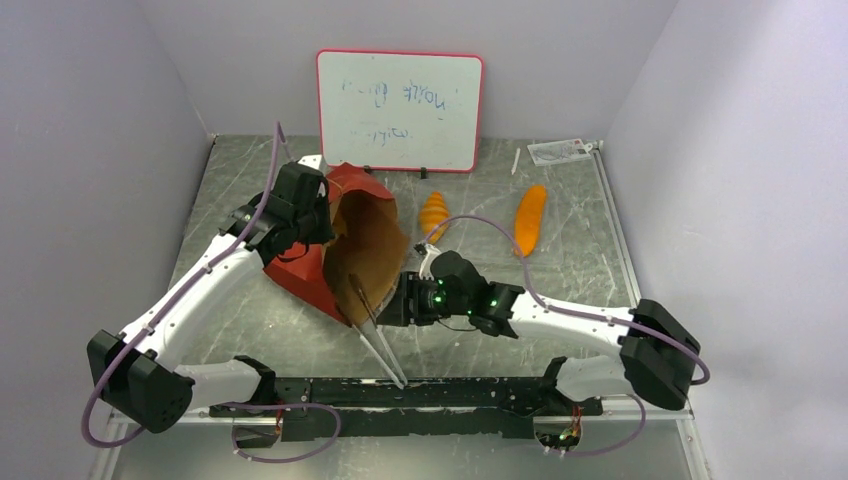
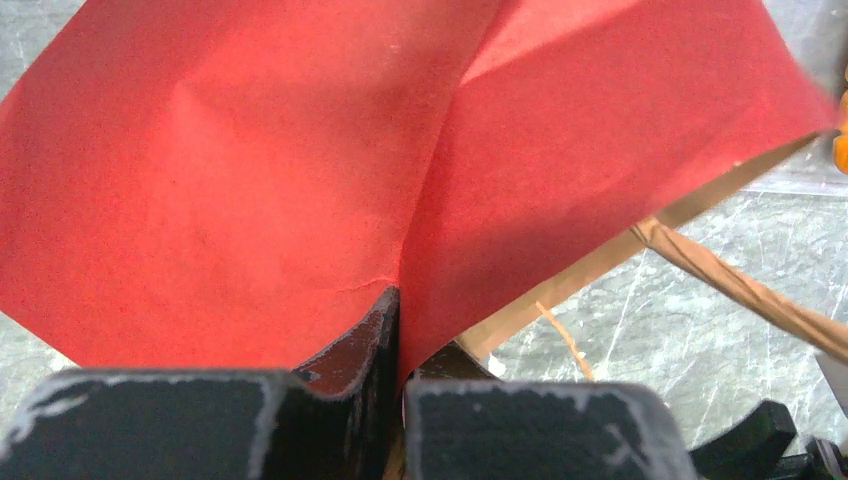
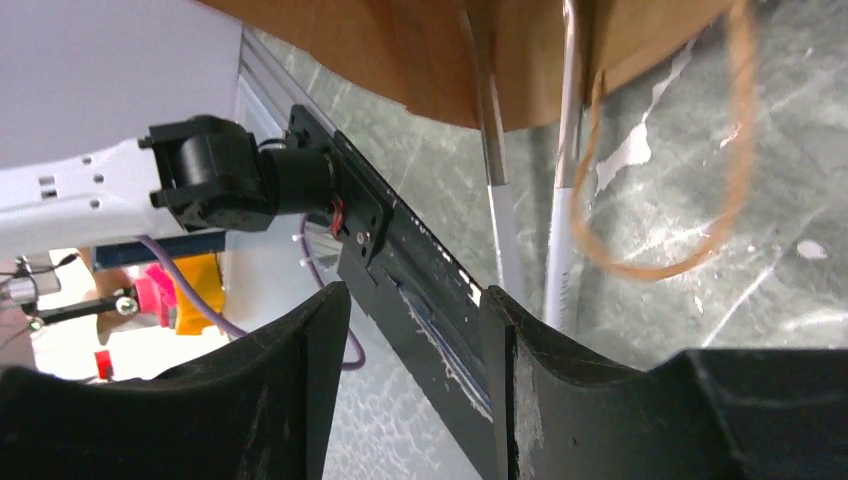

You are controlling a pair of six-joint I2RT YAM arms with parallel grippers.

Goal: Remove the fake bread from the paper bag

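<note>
The paper bag (image 1: 370,235), red outside and brown inside, lies on its side at left centre, its mouth facing right. My left gripper (image 1: 328,235) is shut on its red wall, which is pinched between the fingers in the left wrist view. A pair of tongs (image 1: 378,345) leans out of the bag mouth, white handles toward the front. In the right wrist view, my right gripper has its fingers apart with nothing between them; the tongs stand beyond them. A fake croissant (image 1: 434,217) and a long orange bread (image 1: 529,220) lie outside the bag. The bag's depths are hidden.
A whiteboard (image 1: 400,110) stands at the back. A brown paper handle (image 3: 738,150) loops out from the bag. The black rail (image 1: 460,392) runs along the front edge. Free table lies right of the bag.
</note>
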